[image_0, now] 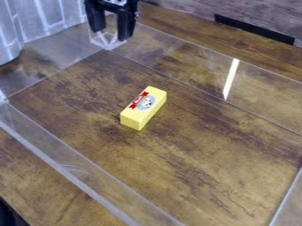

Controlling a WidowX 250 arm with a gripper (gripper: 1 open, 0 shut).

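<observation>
A yellow box (pixel 144 112) with a red label and a round emblem lies on the wooden floor of the clear-walled enclosure, a bit left of the middle of the view. My black gripper (pixel 111 26) is at the top left edge, partly cut off, well above and behind the box. It stands open, with nothing visible between its fingers.
Clear plastic walls (pixel 63 157) border the wooden area on several sides. A whitish translucent object (pixel 12 31) stands at the top left. A dark strip (pixel 253 31) runs along the back right. The floor around the box is clear.
</observation>
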